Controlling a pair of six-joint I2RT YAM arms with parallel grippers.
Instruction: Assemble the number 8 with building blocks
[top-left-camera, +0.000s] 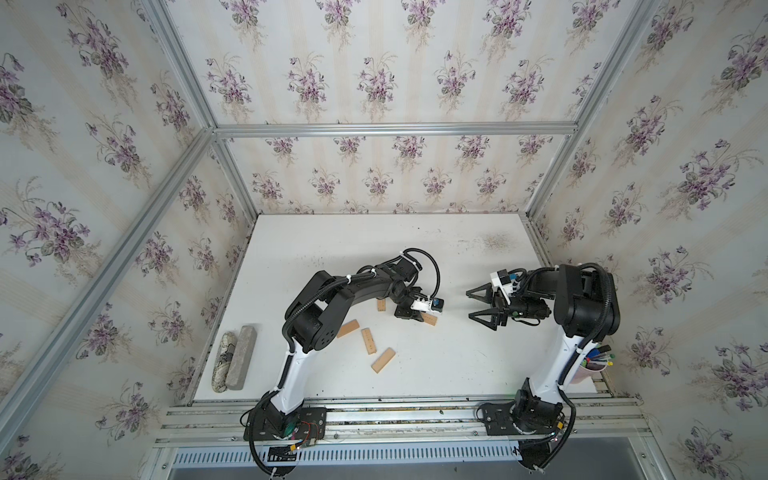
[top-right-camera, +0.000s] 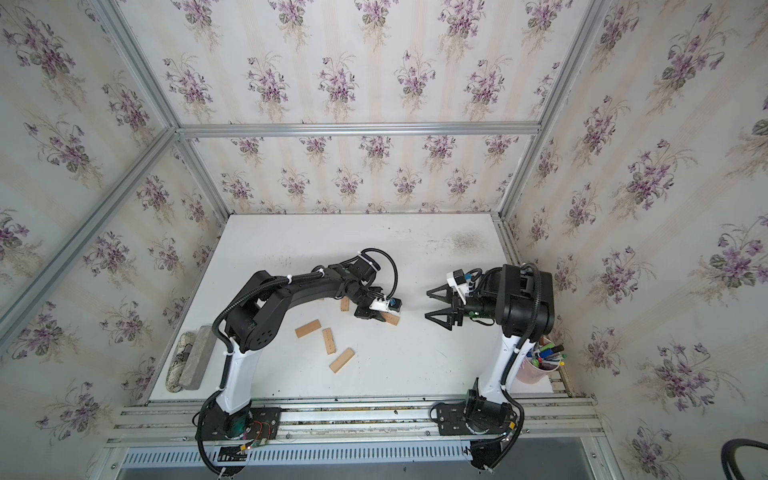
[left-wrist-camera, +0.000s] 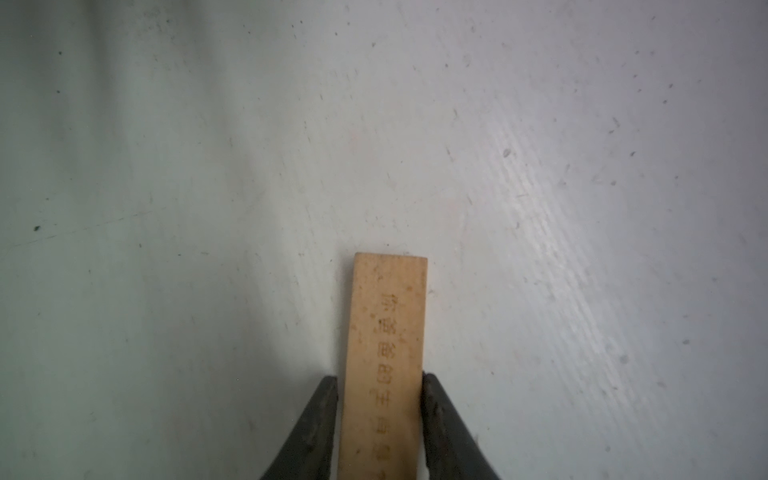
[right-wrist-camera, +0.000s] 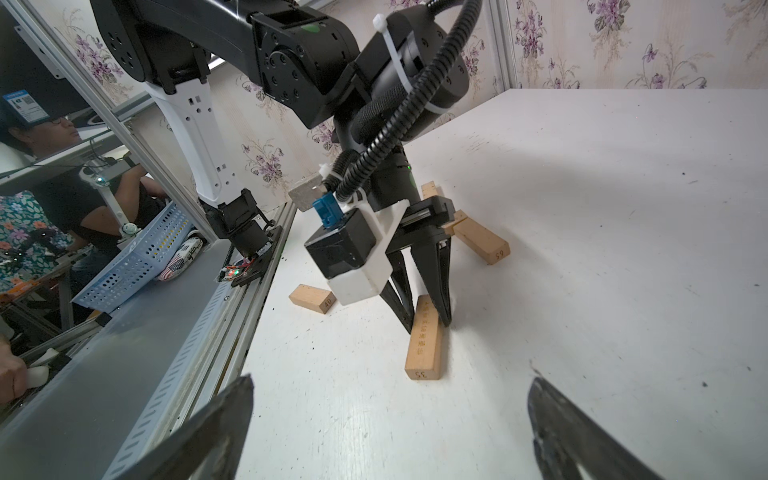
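A wooden block (left-wrist-camera: 382, 360) (right-wrist-camera: 424, 348) lies on the table with my left gripper low around it, fingertips at its two long sides; whether they grip it is unclear. Other wooden blocks lie left of and in front of it in the top left view: three (top-left-camera: 347, 327), and one (top-left-camera: 381, 305) partly behind the left arm. My right gripper (top-left-camera: 468, 306) hovers at the right, open with nothing between its fingers.
A long grey bar (top-left-camera: 241, 356) and a speckled roll (top-left-camera: 223, 361) lie at the table's left edge. A cup of pens (top-right-camera: 536, 368) stands at the front right. The back of the table is clear.
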